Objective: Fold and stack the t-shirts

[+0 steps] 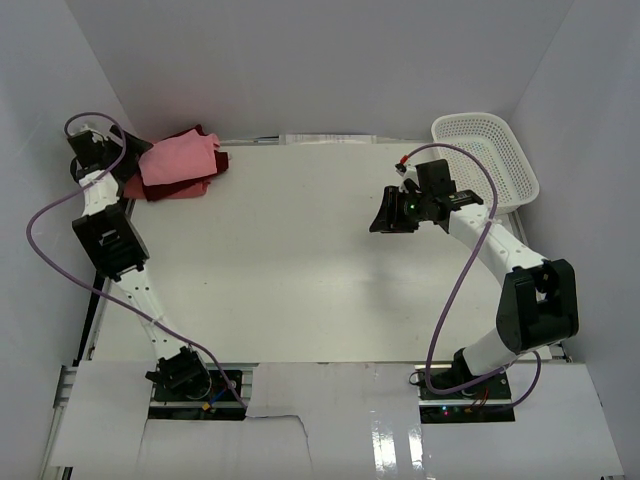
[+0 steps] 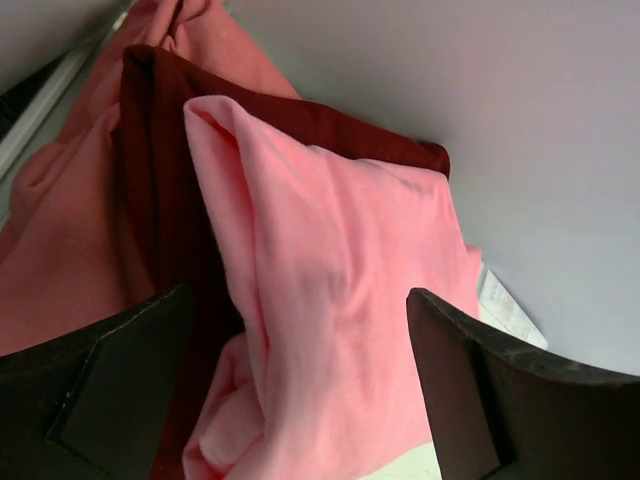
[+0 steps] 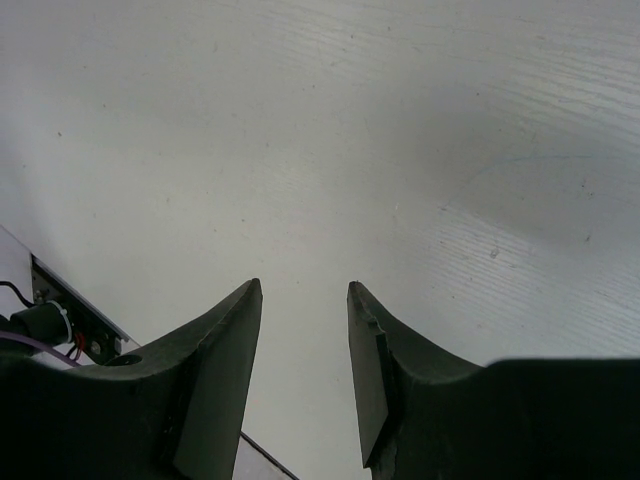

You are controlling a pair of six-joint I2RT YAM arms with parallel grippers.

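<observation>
In the far left corner of the table lies a pile of shirts. On top is a pink t-shirt [image 1: 182, 158], somewhat rumpled, over a dark red shirt [image 1: 176, 189] with a lighter red one [image 2: 72, 230] beneath. My left gripper [image 1: 132, 142] is over the left end of the pile. Its fingers stand wide apart in the left wrist view, the pink t-shirt [image 2: 330, 260] showing loose between and beyond the fingers. Over bare table at the right, my right gripper [image 1: 392, 212] is open and empty, its fingers [image 3: 225, 350] well parted.
An empty-looking white basket [image 1: 487, 125] stands in the far right corner behind the right arm. The white table [image 1: 280, 250] is clear through the middle. Walls close in at the left and back, near the pile.
</observation>
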